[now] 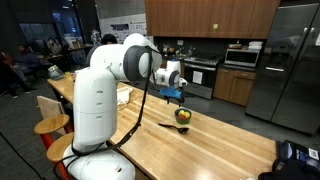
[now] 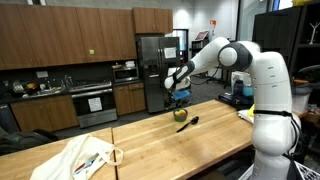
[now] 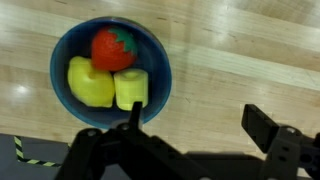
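A dark blue bowl (image 3: pixel 61 98) holds a red strawberry-like piece (image 3: pixel 113 48), a yellow pear-like piece (image 3: pixel 91 82) and a pale yellow-green block-like piece (image 3: pixel 131 89). In exterior view 1 the bowl (image 1: pixel 183 121) stands on the wooden table. My gripper is open, with bare tabletop showing between its widely parted fingers. From the wrist, the bowl appears to the upper left, its lower right rim close to the left finger. Exterior view 1 has the gripper (image 1: pixel 172 97) above the table, higher than the bowl.
A dark long-handled utensil (image 1: pixel 174 127) lies on the table near the bowl. A white cloth (image 2: pixel 85 155) covers part of another surface. Wide bare tabletop (image 1: pixel 215 150) extends on the right in exterior view 1.
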